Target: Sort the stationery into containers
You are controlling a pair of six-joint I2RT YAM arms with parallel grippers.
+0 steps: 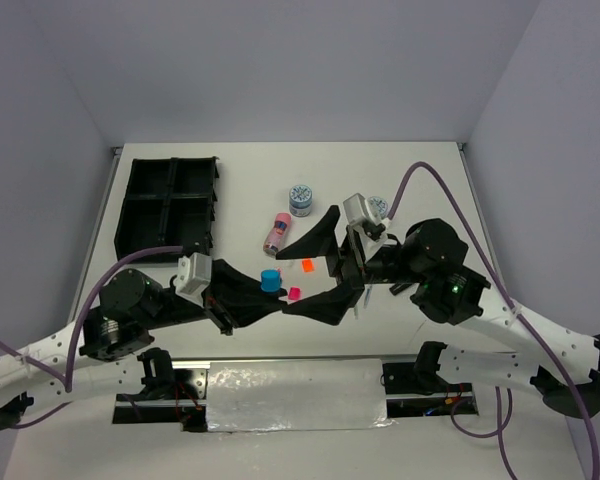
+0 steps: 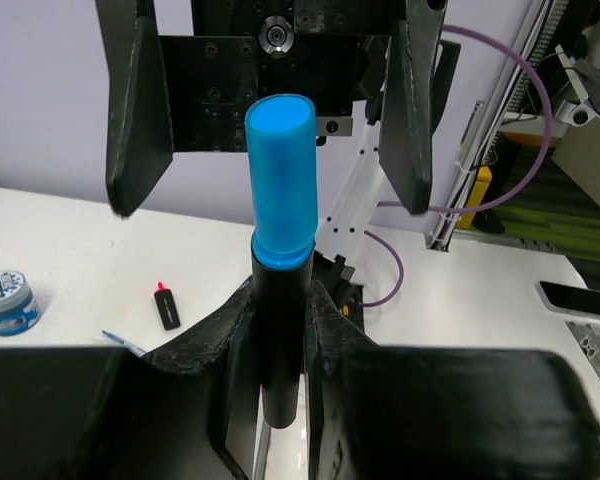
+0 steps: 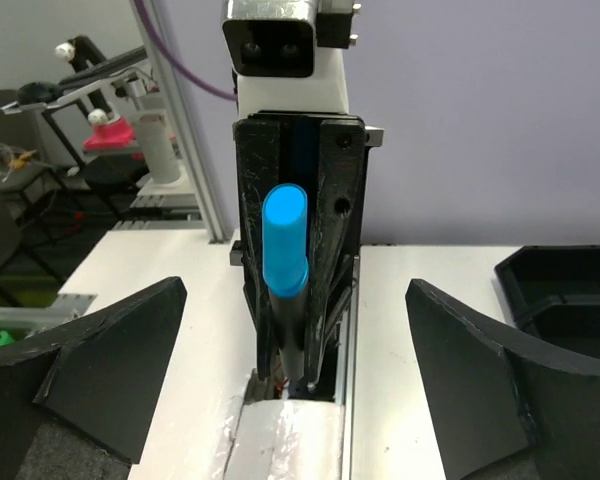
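Note:
Upright in my left gripper is a marker with a blue cap point(image 2: 283, 180) and a dark body; the fingers are shut on the body, the cap sticking up above them. From above, the blue cap point(image 1: 270, 280) shows at the tips of the left gripper point(image 1: 275, 295). Just to the right, my right gripper point(image 1: 305, 280) stands wide open, its fingers spread apart and nothing between them. In the right wrist view the marker point(image 3: 286, 250) stands beyond and between these open fingers, touching neither. The black compartment tray point(image 1: 167, 208) lies at the back left of the table.
Two jars stand at the back, one blue-lidded jar point(image 1: 300, 200) in the middle and another jar point(image 1: 378, 206) partly behind the right arm. A pink bottle point(image 1: 277, 233) lies near the centre. Small orange point(image 1: 307, 265) and pink pieces point(image 1: 294, 294) lie beneath the grippers.

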